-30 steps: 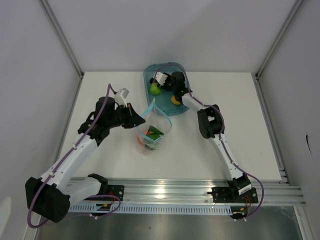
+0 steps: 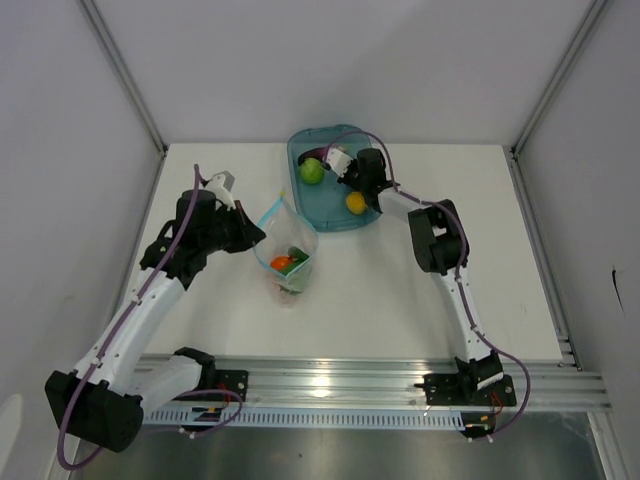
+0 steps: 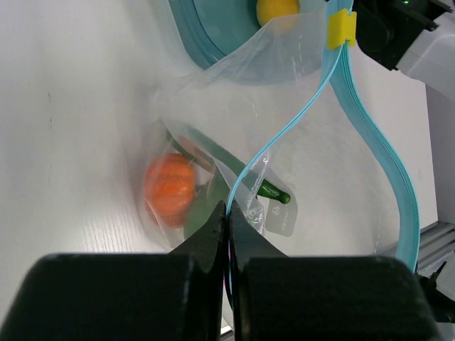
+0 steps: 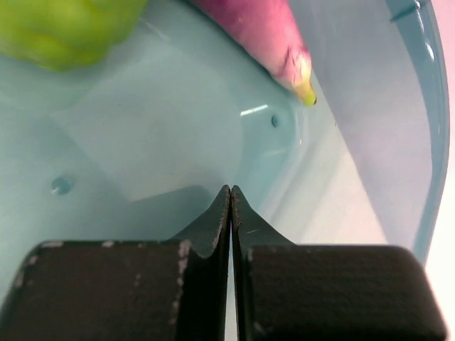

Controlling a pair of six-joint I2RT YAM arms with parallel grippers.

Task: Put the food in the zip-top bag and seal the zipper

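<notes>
The clear zip top bag [image 2: 301, 228] stands open on the table, its blue zip rim [image 3: 288, 124] bearing a yellow slider [image 3: 342, 28]. Inside it lie an orange-red food piece [image 3: 170, 188] and green food [image 2: 298, 255]. My left gripper is shut on the bag's rim at its left side. Over in the teal bin, my right gripper is shut with nothing between its fingertips. A light-green food item [image 4: 71, 28] and a purple eggplant [image 4: 264, 39] lie beyond those fingertips. A yellow round fruit [image 2: 356, 203] rests near the bin's front.
The teal bin [image 2: 330, 220] sits at the back centre, behind the bag, with raised walls around its food. White table [image 2: 470, 300] is bare to the right and in front. The right arm [image 2: 440, 240] reaches over the bin's right wall.
My left gripper has shifted left, drawing the bag's rim and the bag with it. In the teal bin, my right gripper's fingers have closed on nothing, missing the purple eggplant. The right gripper has moved slightly right within the bin, uncovering more of the eggplant and the yellow fruit.
</notes>
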